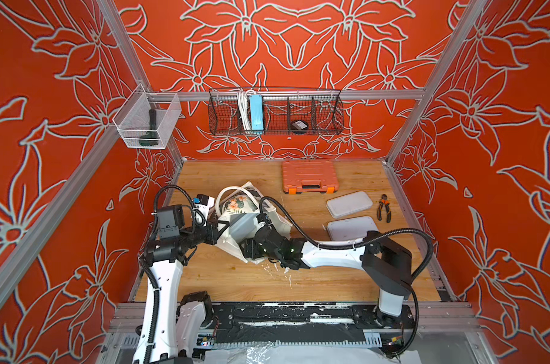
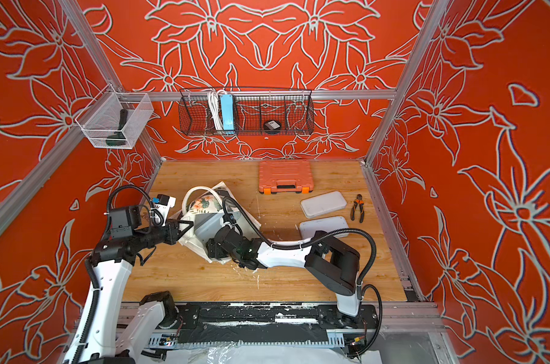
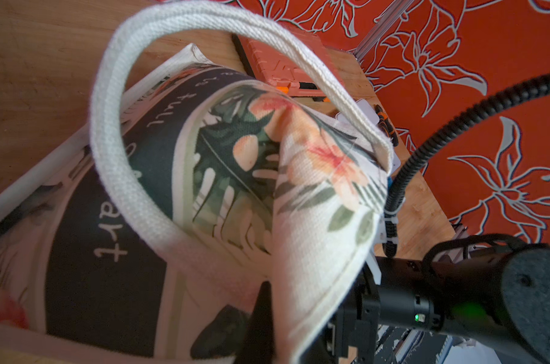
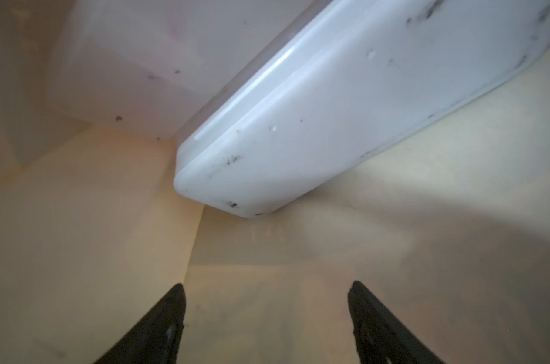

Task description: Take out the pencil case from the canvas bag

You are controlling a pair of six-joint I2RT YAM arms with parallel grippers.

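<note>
The canvas bag [image 1: 232, 242] with floral print [image 3: 226, 157] lies on its side at left centre, its white handle [image 3: 123, 54] looped up. My left gripper [image 1: 219, 228] is at the bag's left edge, shut, apparently on the canvas edge at most; detail is hard to see. My right gripper [image 2: 217, 245] reaches into the bag's mouth; in the right wrist view its fingers stand open below a whitish plastic case [image 4: 347, 109] and a second pale item [image 4: 165, 60], with nothing between them.
An orange toolbox [image 1: 310, 173] sits at the back. Two white cases [image 1: 349, 203] and pliers [image 1: 384, 206] lie at the right. A wire basket [image 1: 305, 109] and a clear bin [image 1: 135, 127] hang on the walls. The front table strip is clear.
</note>
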